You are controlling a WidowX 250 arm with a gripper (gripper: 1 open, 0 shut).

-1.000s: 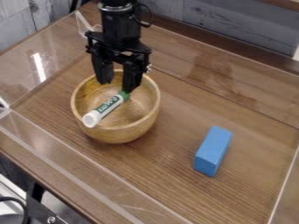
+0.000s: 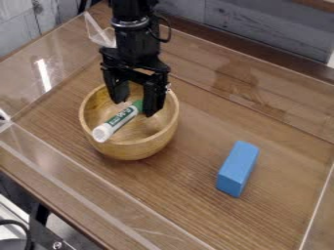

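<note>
The black gripper [image 2: 135, 86] hangs from above into a tan wooden bowl [image 2: 131, 132], its two fingers apart over the bowl's back half. A white tube with a green label [image 2: 121, 121] lies slanted in the bowl, its upper end close to the fingers. Whether a finger touches the tube is unclear.
A blue block [image 2: 237, 168] lies on the wooden table [image 2: 261, 78] at the front right. The table's right side is otherwise clear. Dark cables show at the bottom left corner and top left.
The gripper has shifted slightly and now sits a little lower in the bowl. The tube and bowl look nearly unchanged.
</note>
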